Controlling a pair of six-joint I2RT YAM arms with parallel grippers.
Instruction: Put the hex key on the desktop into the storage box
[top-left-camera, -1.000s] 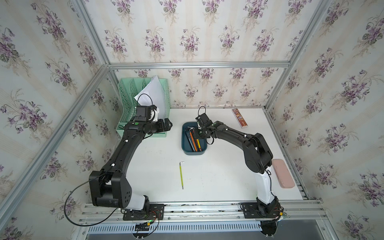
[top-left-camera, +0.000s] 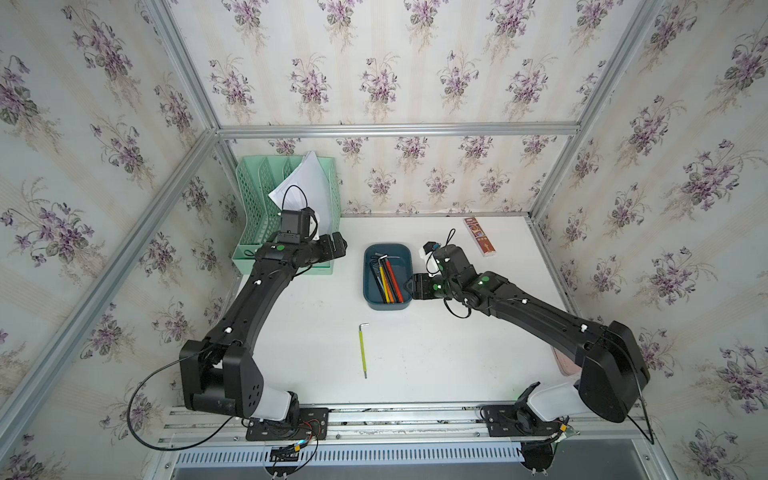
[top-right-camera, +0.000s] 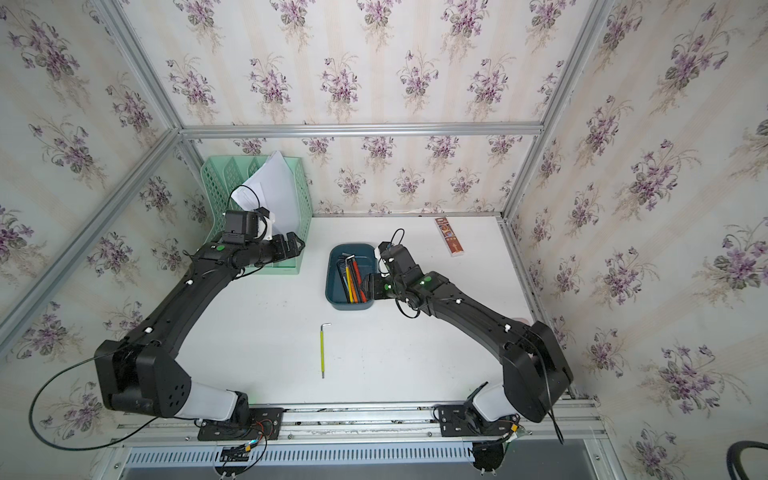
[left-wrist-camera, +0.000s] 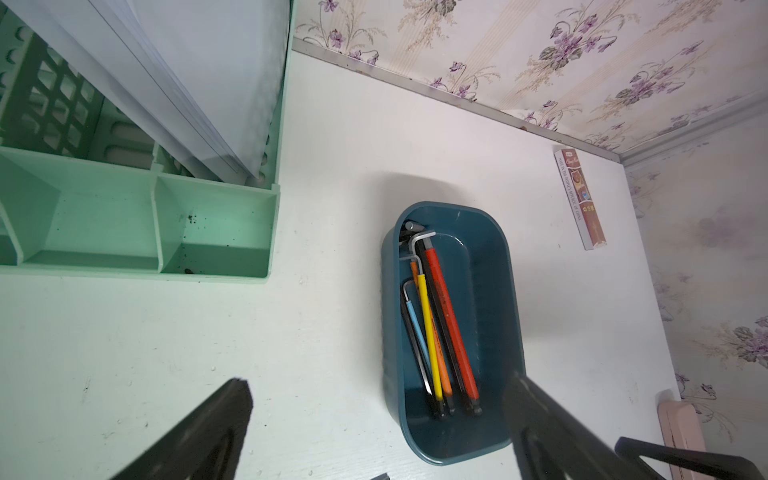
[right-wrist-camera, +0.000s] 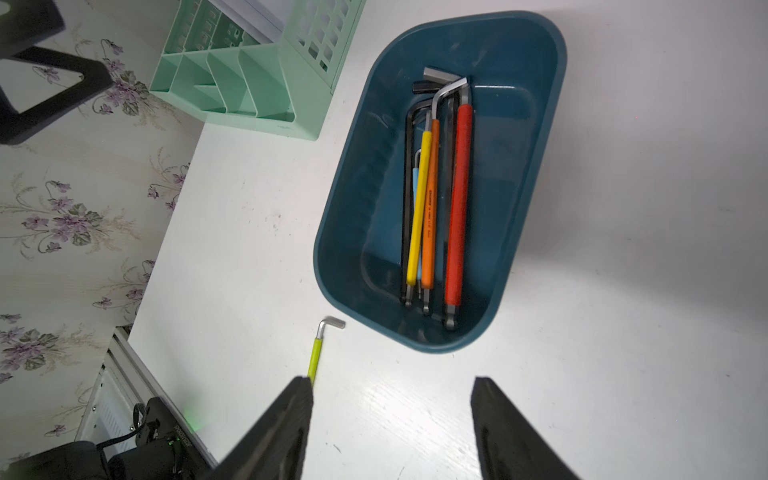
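Note:
A lime-green hex key (top-left-camera: 362, 352) lies on the bare desktop in front of the blue storage box (right-wrist-camera: 528, 208); in the right wrist view its lower end is cut off by a finger. Inside the box lie several hex keys, among them a red key (right-wrist-camera: 458, 200), a yellow key (right-wrist-camera: 420, 204) and an orange key (right-wrist-camera: 430, 216). Raised beside the box's right edge, my right gripper is open and empty. My left gripper hangs left of the box near the green rack, its fingers wide apart with nothing between them.
A green rack (top-left-camera: 256, 240) holding white papers (top-left-camera: 308, 188) stands at the back left. At the back right lies a flat patterned packet (top-left-camera: 480, 236); a pink case (left-wrist-camera: 681, 428) rests at the right. The front desktop is largely free.
My right gripper has drawn back from over the box toward the right and front. Inside, the red key now shows at the right, with the yellow one left of it. The lime-green key lies unmoved.

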